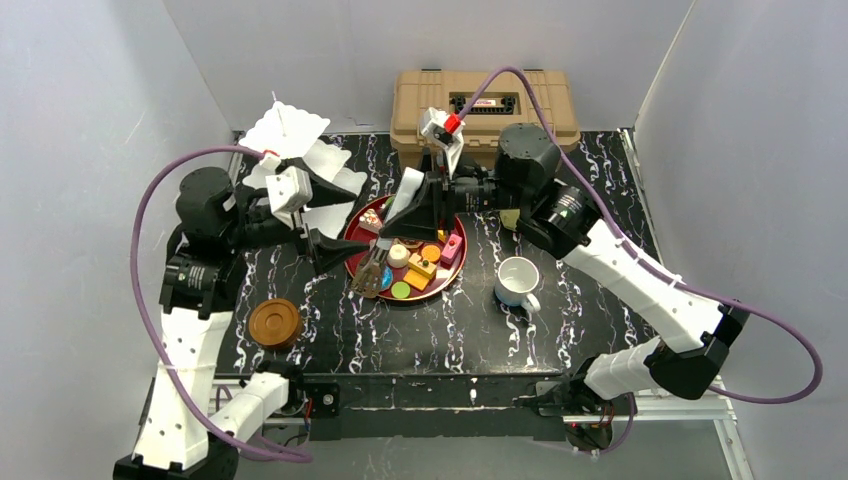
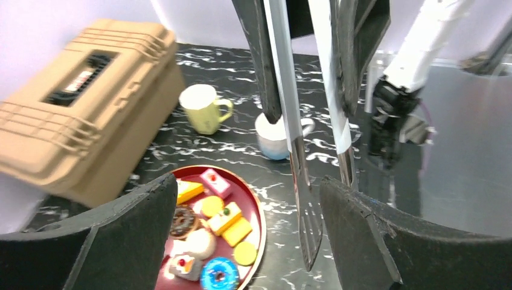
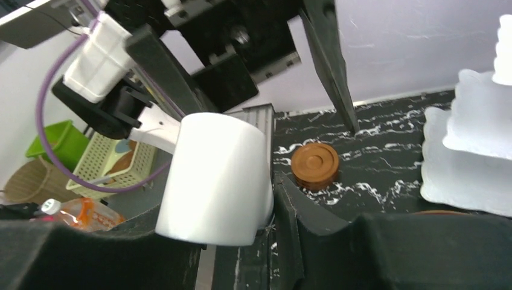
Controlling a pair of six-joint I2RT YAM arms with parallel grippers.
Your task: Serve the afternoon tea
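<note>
My right gripper (image 1: 425,205) is shut on serving tongs, their white handle (image 3: 208,175) filling its fingers and their steel ends (image 2: 305,217) pointing down over the red plate (image 1: 448,275). My left gripper (image 1: 342,222) is open and apart from the tongs, nothing between its fingers. On the plate lie several toy sweets, among them a blue donut (image 2: 218,275), a pink piece (image 1: 451,248) and yellow pieces (image 1: 420,265). A white tiered stand (image 1: 285,130) is at the back left.
A wooden coaster stack (image 1: 275,322) lies front left. A white mug (image 1: 517,280) stands right of the plate, a yellow mug (image 2: 201,112) behind it. A tan case (image 1: 545,100) fills the back. The front middle of the table is clear.
</note>
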